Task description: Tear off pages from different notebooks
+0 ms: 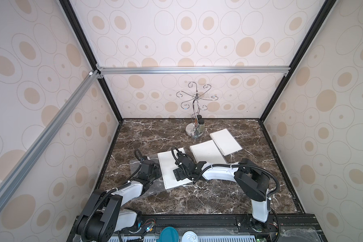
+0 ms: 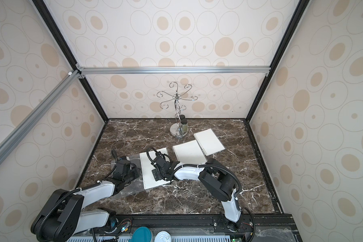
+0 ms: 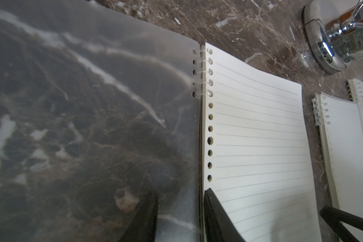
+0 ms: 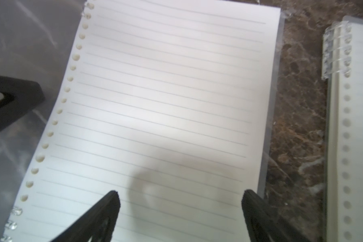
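The nearest notebook [image 3: 254, 133] lies spread open, its white lined page [image 4: 161, 92] on the right and its clear cover [image 3: 109, 100] folded out flat to the left. Clear rings show at the far and near ends of its punched edge. My left gripper is part open over the seam; one finger is above the cover, the other at the punched edge. No sheet shows pinched there. Above the lower part of the page, my right gripper is wide open and empty. Two further notebooks, a middle one [image 1: 205, 150] and a far one [image 1: 226, 142], lie to the right.
A chrome stand [image 1: 194, 131] with a small glass jar [image 1: 201, 123] is behind the notebooks. Bare marble table [image 1: 157, 133] lies at the back left. The arms stand close together over the nearest notebook.
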